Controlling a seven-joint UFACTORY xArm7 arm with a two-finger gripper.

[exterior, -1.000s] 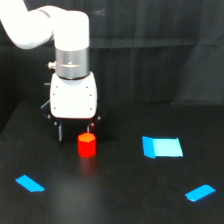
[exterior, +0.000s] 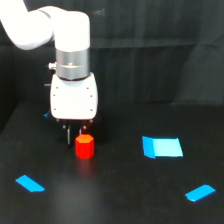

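Observation:
A small red block [exterior: 85, 148] stands on the dark table at the left, below the white arm. My gripper [exterior: 77, 130] points down right at it, its dark fingers close to the block's upper part and left side. The fingers stand near each other, but the dark background hides whether they touch the block or grip it. The block's lower part appears at table level, with a faint red reflection beneath it.
A flat light-blue sheet with a darker blue strip on its left edge lies to the right of the block. Flat blue markers lie at the front left [exterior: 30, 184] and front right [exterior: 200, 192]. Between them the dark table is clear.
The gripper's fingers have drawn closer together, and the arm has shifted slightly. The red block has moved a little to the left, and its orange top face still shows.

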